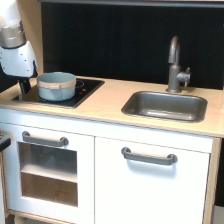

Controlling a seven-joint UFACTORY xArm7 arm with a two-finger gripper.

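Note:
A blue-grey pot (57, 88) stands upright on the black cooktop (92, 85) at the left of the toy kitchen. At the upper left edge, a white robot arm (15, 60) reaches down with its dark gripper (27, 86) close to the pot's left side. The fingers are small and dark against the cooktop, so their opening does not show. Whether they touch the pot cannot be made out either.
On the right, a metal sink (165, 105) with a dark faucet (176, 65) is set in the wooden counter (112, 108). The counter between cooktop and sink is clear. Below are a windowed oven door (48, 185) and a white cabinet door (150, 190).

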